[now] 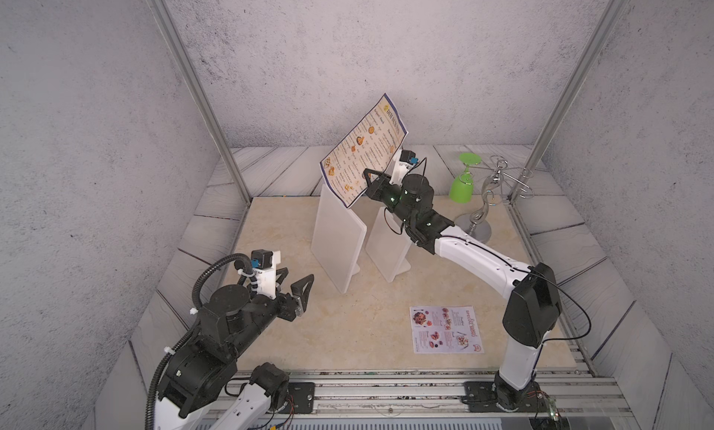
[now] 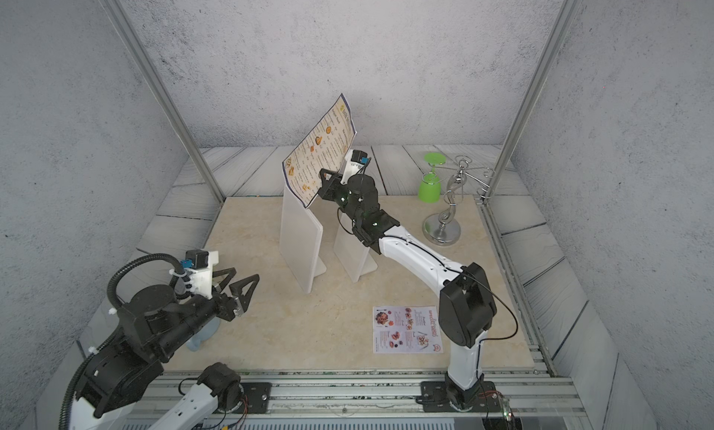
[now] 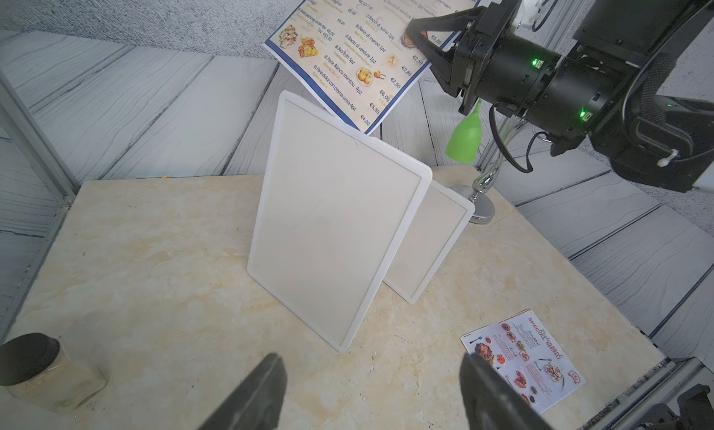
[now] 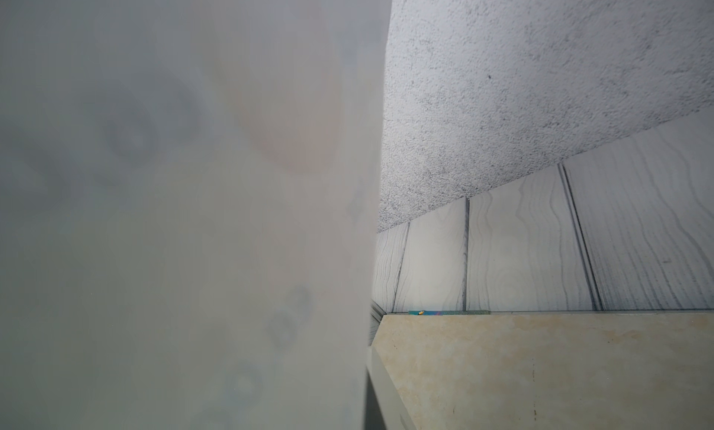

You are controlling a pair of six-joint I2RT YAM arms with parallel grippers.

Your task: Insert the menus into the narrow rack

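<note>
A large blue-edged menu (image 1: pixel 364 151) is pinched near its lower right edge by my right gripper (image 1: pixel 369 175), held tilted above the racks. The menu's lower corner is close to the top edge of the larger white rack (image 3: pixel 334 221); whether they touch I cannot tell. A smaller white rack (image 3: pixel 431 240) stands to its right. Flat on the table's front right lies a smaller menu (image 1: pixel 446 329). My left gripper (image 1: pixel 294 282) is open and empty over the left of the table. In the right wrist view the held menu (image 4: pixel 186 207) hides the fingers.
A metal glass holder (image 1: pixel 479 225) with a green glass (image 1: pixel 462 186) stands at the back right. A dark-lidded jar (image 3: pixel 52 370) sits on the left of the table. The table's front middle is clear.
</note>
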